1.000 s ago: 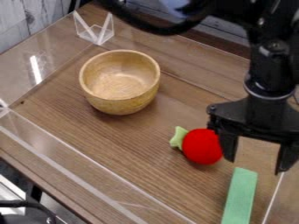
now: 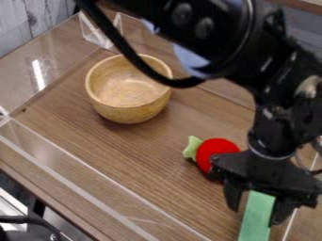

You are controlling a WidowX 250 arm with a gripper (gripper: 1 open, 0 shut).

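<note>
The black arm comes down on the right of the camera view, its gripper (image 2: pixel 265 188) low over a green bar (image 2: pixel 255 226) at the bottom right. The fingers hang at the top end of the bar and partly cover it; whether they touch it or how far apart they stand is unclear. A red object with a light green top (image 2: pixel 217 154) lies just behind and left of the gripper, partly hidden by it.
A wooden bowl (image 2: pixel 126 99) sits at the upper left, with a clear plastic item (image 2: pixel 101 26) behind it. The front left and front middle of the wooden table (image 2: pixel 113 165) are clear. Black cables cross the top.
The gripper has moved down toward the camera, onto the top end of the green bar, and now covers more of it. The bowl has not moved.
</note>
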